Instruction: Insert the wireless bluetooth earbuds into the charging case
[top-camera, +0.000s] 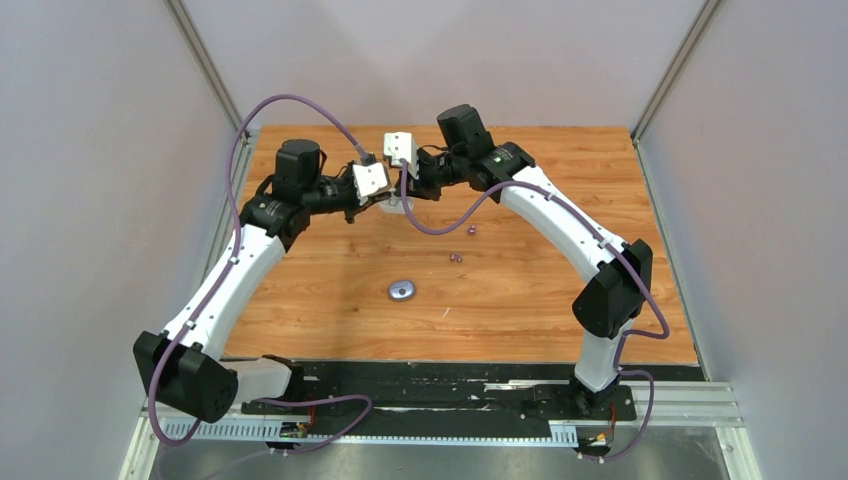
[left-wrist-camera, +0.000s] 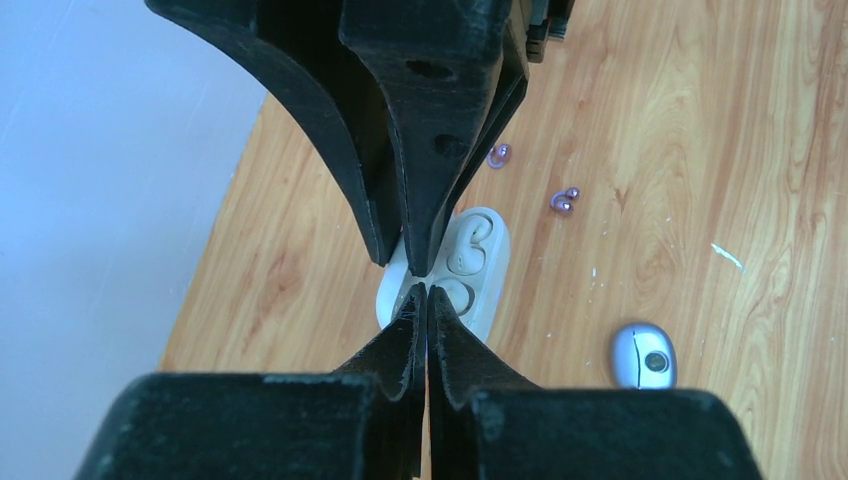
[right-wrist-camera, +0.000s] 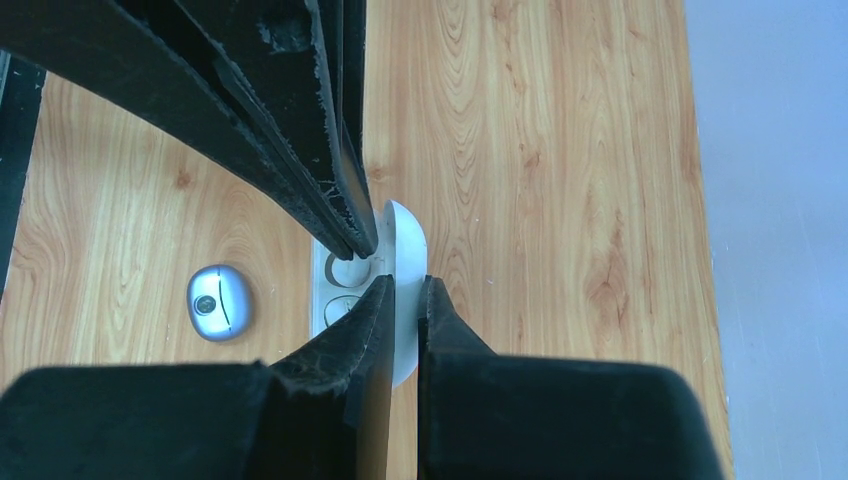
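Observation:
My right gripper is shut on the white charging case (right-wrist-camera: 408, 240), holding it above the table in the middle of the top view. In the left wrist view the case (left-wrist-camera: 485, 290) shows a white earbud (left-wrist-camera: 468, 245) in one recess and a round recess near my left fingertips. My left gripper is shut at the case, nothing visible between its fingers; its tips overlap the case in view, and whether they touch it is unclear.
A silver-blue oval object (top-camera: 401, 289) lies on the wooden table (top-camera: 520, 310) toward the front middle. Small purple pieces (top-camera: 455, 257) lie right of centre. The table's front and right are mostly clear.

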